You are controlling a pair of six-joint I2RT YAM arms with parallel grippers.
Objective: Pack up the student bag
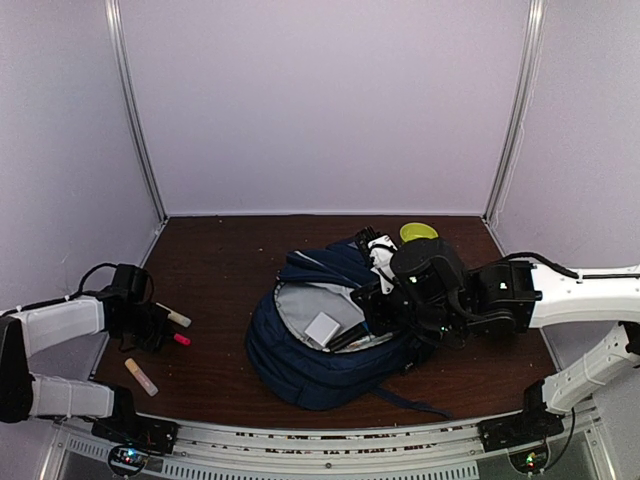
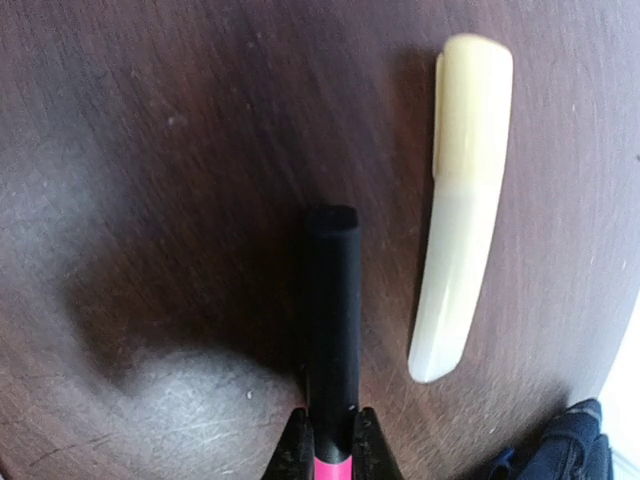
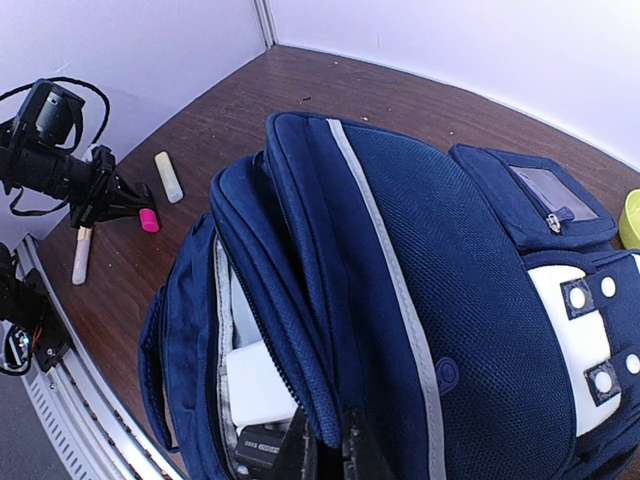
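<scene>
My left gripper is shut on a black marker (image 2: 335, 320) with a pink end (image 1: 182, 339). Beside it on the table lies a pale yellow marker (image 2: 462, 210), not touching it. A peach and white marker (image 1: 141, 377) rests closer to the table's front edge. The navy backpack (image 1: 310, 375) lies unzipped at the centre, with a white box (image 1: 322, 328) and a dark item (image 3: 262, 446) inside. At its opening, my right gripper is shut on the zippered edge of the bag's flap (image 3: 275, 290).
A yellow-green bowl (image 1: 418, 231) stands at the back right behind the right arm. A small navy pouch (image 3: 545, 200) lies beyond the flap. Table space between the markers and the backpack is clear, as is the back left.
</scene>
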